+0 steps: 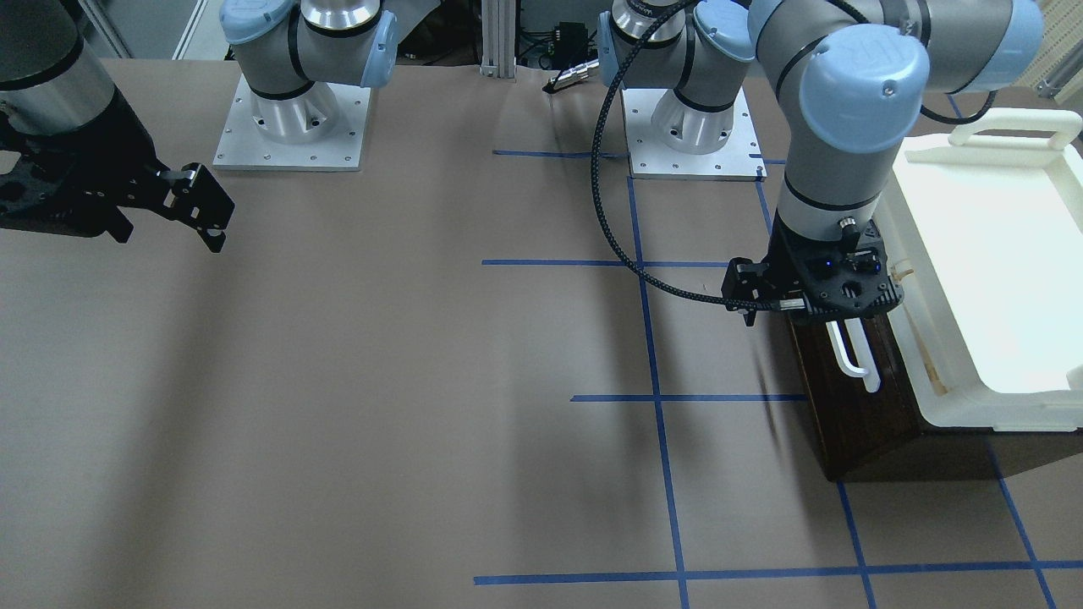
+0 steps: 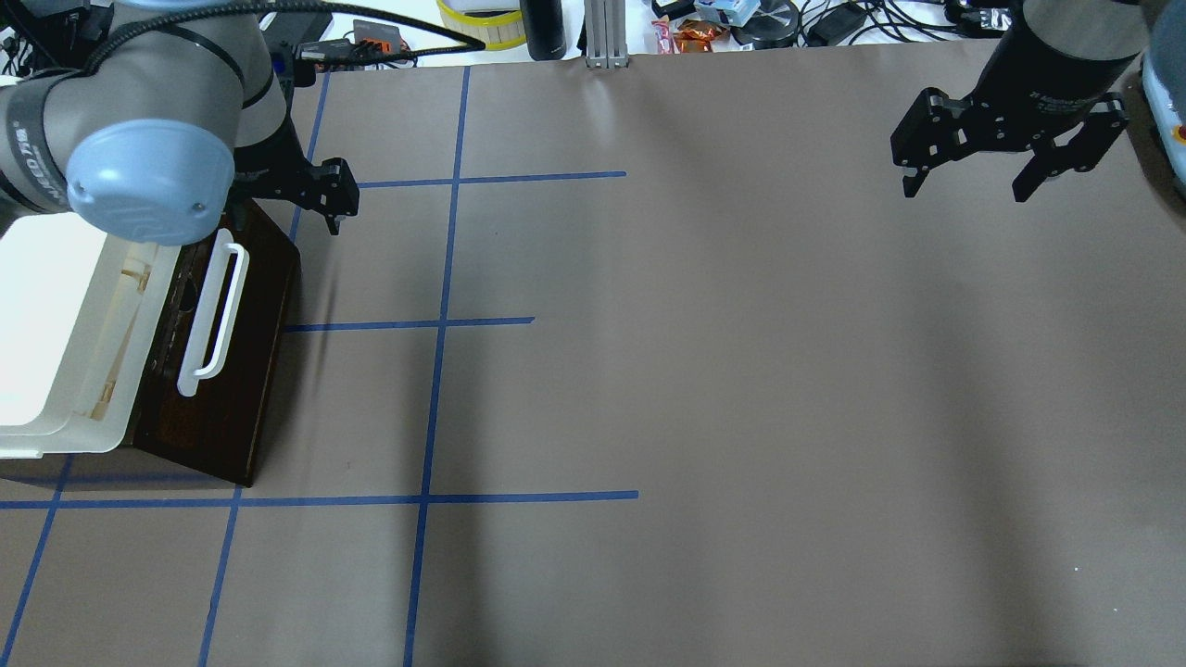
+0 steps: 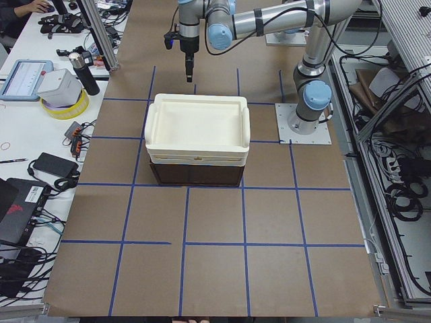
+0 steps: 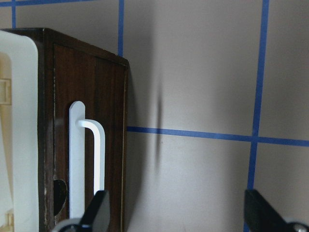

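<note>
A dark wooden box [image 1: 843,426] carries a white lidless plastic tray [image 3: 197,124] on top and a white bar handle [image 2: 228,311] on one side. My gripper hangs just above that handled side, near the handle's far end in the top view, its fingertips at the lower edge of the wrist view, wide apart with nothing seen between them but floor. The handle [image 4: 99,154] lies left of centre in the wrist view, with a dark oval hole beside it.
A second arm's gripper [image 2: 1001,133] hangs over the other side of the bare table. Robot bases [image 1: 289,152] stand at the back. The taped floor beside the box is clear.
</note>
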